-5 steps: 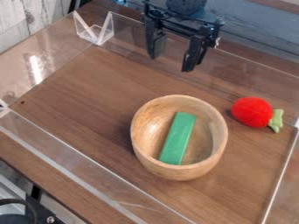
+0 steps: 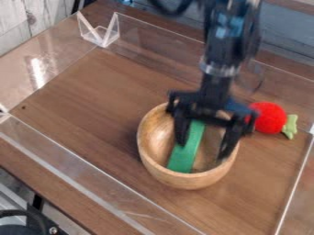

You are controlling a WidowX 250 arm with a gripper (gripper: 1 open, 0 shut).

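My gripper (image 2: 207,133), dark and motion-blurred, hangs down over the wooden bowl (image 2: 172,173), its open fingers at or just inside the bowl. A long green block (image 2: 182,158) lies in the bowl beneath and between the fingers; whether they touch it I cannot tell. A red vegetable with a green top (image 2: 270,117), like a radish or tomato, lies right of the bowl, partly behind the gripper.
The wooden table (image 2: 86,119) is clear on the left. Clear low barriers run along its edges, and a clear angular holder (image 2: 98,29) stands at the back left.
My gripper has come down and forward from the back of the table to over the bowl and the green block. The bowl and red vegetable look unmoved.
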